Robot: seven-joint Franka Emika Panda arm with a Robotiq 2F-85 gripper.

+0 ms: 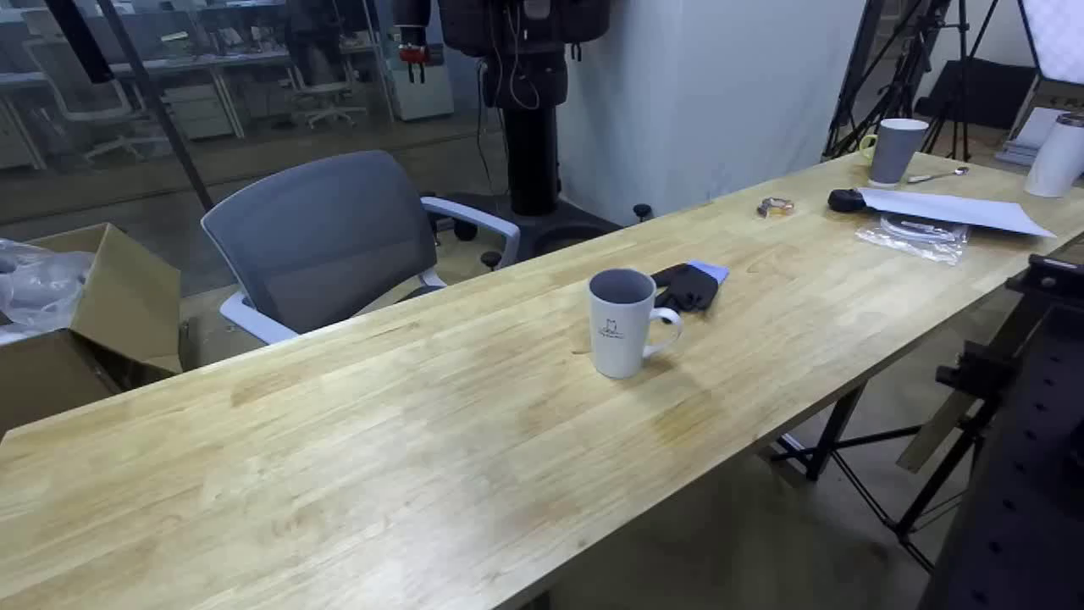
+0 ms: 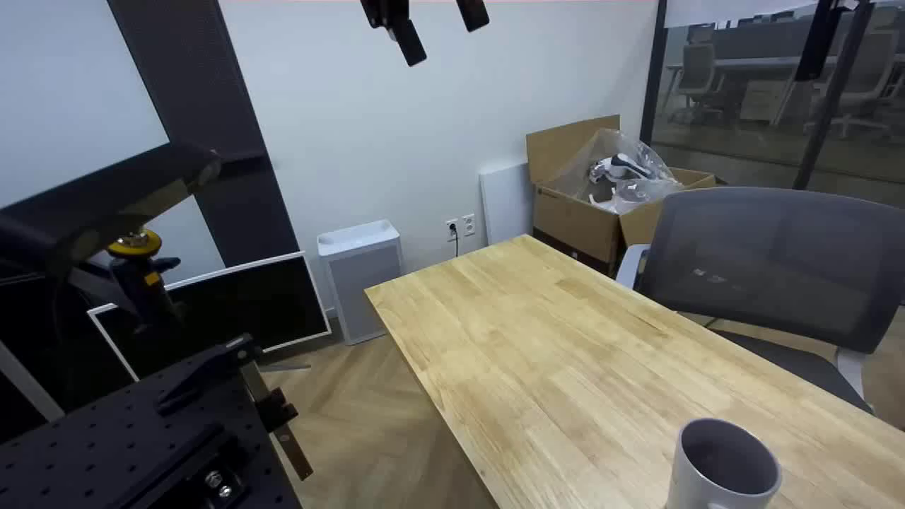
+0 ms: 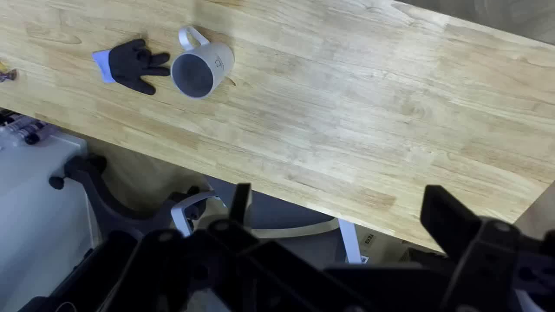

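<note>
A white mug with a grey inside and a small printed figure stands upright on the wooden table, its handle toward the right in exterior view 1. The same mug shows at upper left in the wrist view, apart from my gripper. My fingers are wide apart and nothing is between them. High in exterior view 2, the open gripper hangs above the table's level. Just beside the mug lies a black glove with a blue cuff; its fingers point at the mug.
Farther along the table are a grey cup, a spoon, paper, a bagged item and a white bottle. An office chair stands against one long edge. The table's near end is clear.
</note>
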